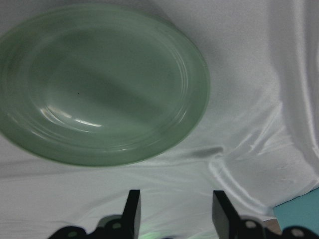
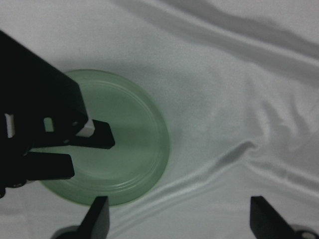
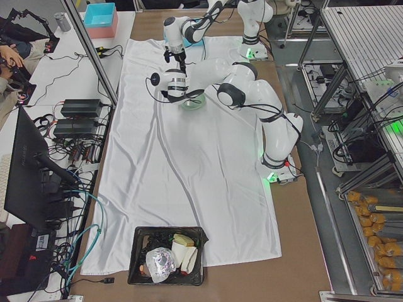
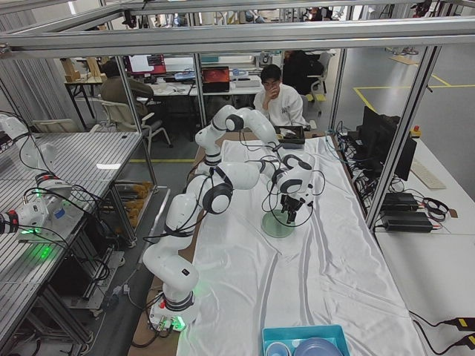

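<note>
A pale green plate [image 4: 276, 227] lies on the white cloth, partly under the arms in both camera views. In the left wrist view, the plate [image 1: 104, 84] fills the upper left, and my left gripper is open above the cloth beside it, nothing between its fingers. In the right wrist view, the plate [image 2: 132, 149] is partly hidden by black parts of the other gripper reaching over it. My right gripper is open, with only cloth visible between its fingers.
A black bin [image 3: 136, 270] with mixed items stands at one end of the cloth, a blue tray [image 4: 269, 337] with dishes at the other. The long stretch of cloth [image 3: 189, 157] toward the bin is clear apart from wrinkles.
</note>
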